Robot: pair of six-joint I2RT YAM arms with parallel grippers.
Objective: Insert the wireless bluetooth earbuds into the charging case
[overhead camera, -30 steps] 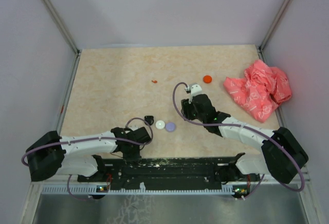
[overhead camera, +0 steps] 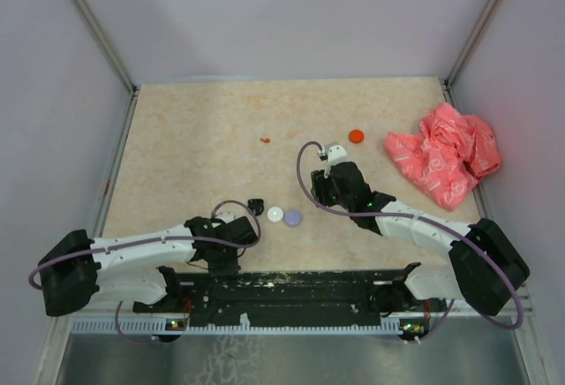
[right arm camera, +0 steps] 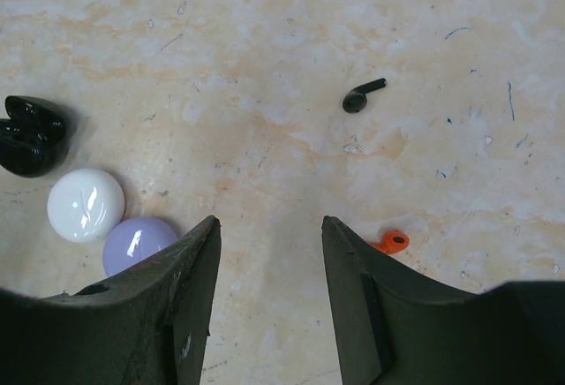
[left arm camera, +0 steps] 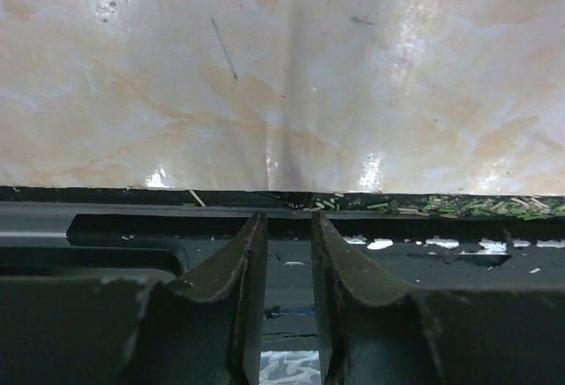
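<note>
A black charging case [overhead camera: 255,206] with lid raised sits left of a white disc [overhead camera: 275,214] and a lavender disc [overhead camera: 292,217]. The right wrist view shows the black case [right arm camera: 33,138], a small black earbud [right arm camera: 356,101] and a small orange object [right arm camera: 393,242] on the marble. My left gripper is open at the table's front edge, empty. My right gripper hangs over the middle of the table, open, with nothing between its fingers.
An orange disc [overhead camera: 357,136] lies at the back, a small orange piece [overhead camera: 265,139] left of it. Pink crumpled cloth [overhead camera: 443,154] covers the right side. The table's back left is clear.
The left arm has shifted slightly at the front edge over the last second, rising a little. The right arm looks still.
</note>
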